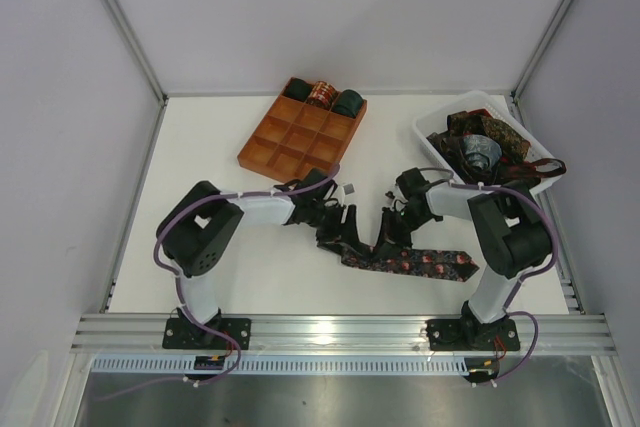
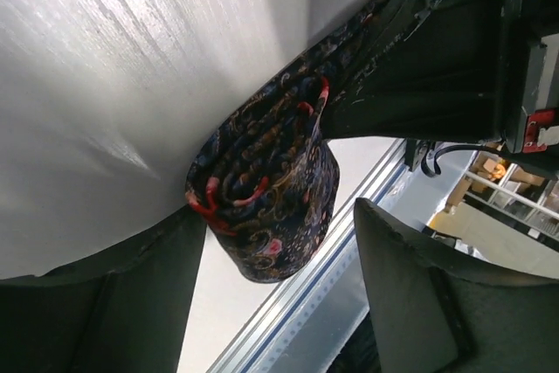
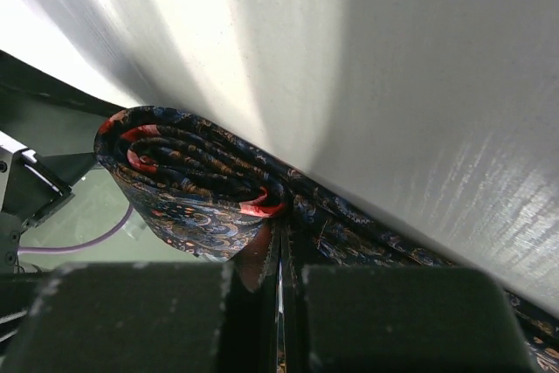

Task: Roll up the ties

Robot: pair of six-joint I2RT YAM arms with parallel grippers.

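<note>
A dark floral tie (image 1: 425, 263) lies along the front of the white table, its left end folded over in layers with red edges. In the left wrist view that rolled end (image 2: 271, 207) stands on its edge, beyond and between the parted fingers of my left gripper, which is open and apart from it. My right gripper is shut at the right side of the roll (image 3: 188, 176), its tips against the fabric; whether any cloth is pinched between them is hidden. The flat length of tie (image 3: 410, 255) runs off to the right.
An orange-brown divided box (image 1: 290, 142) stands at the back, with several rolled ties in its far compartments. At the back right, a white basket (image 1: 430, 127) holds a heap of ties. The table's left side is clear.
</note>
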